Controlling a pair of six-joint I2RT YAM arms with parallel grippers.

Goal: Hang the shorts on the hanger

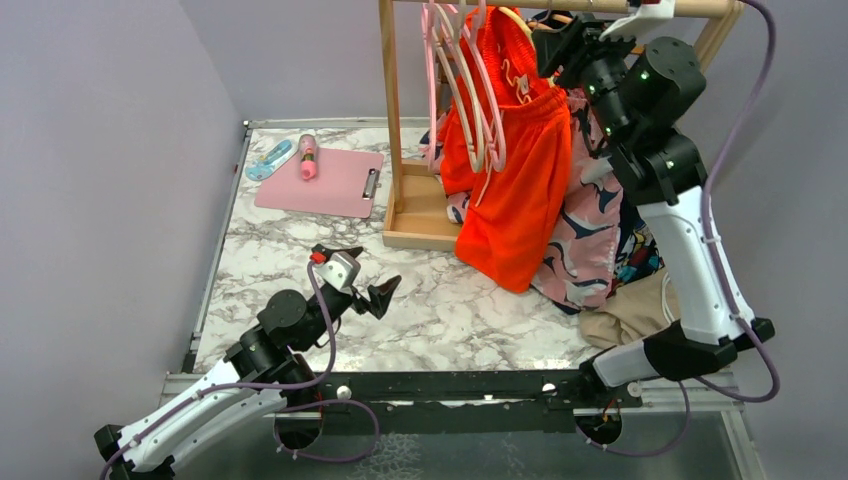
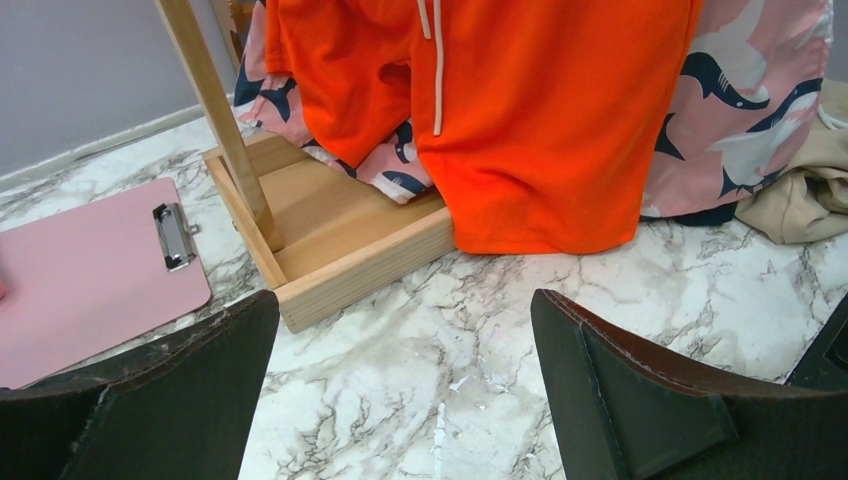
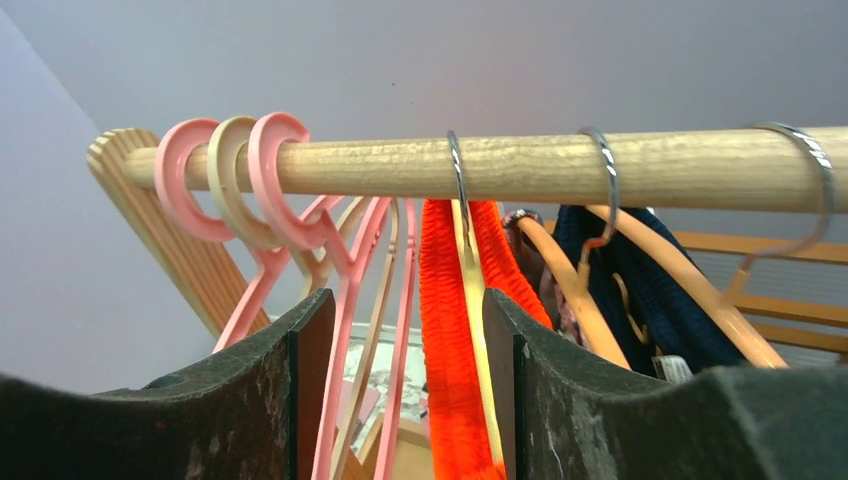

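Note:
Orange shorts (image 1: 522, 195) hang from the yellow hanger (image 3: 474, 320), whose metal hook sits over the wooden rail (image 3: 380, 168). Their hem reaches down past the front of the rack base in the left wrist view. My right gripper stands open, back from the rail, with its fingers apart and nothing gripped; the shorts and hanger show beyond the gap. In the top view that arm partly covers the hanger. Over the marble table, my left gripper is open and empty, well clear of the shorts.
Pink and cream hangers (image 3: 268, 180) hang left of the shorts; metal-hooked hangers (image 3: 590, 290) with dark clothes hang right. Shark-print cloth (image 1: 585, 235) hangs behind. A pink clipboard (image 1: 325, 190) lies at left, beige cloth (image 1: 625, 310) at right. The table front (image 1: 440, 310) is bare.

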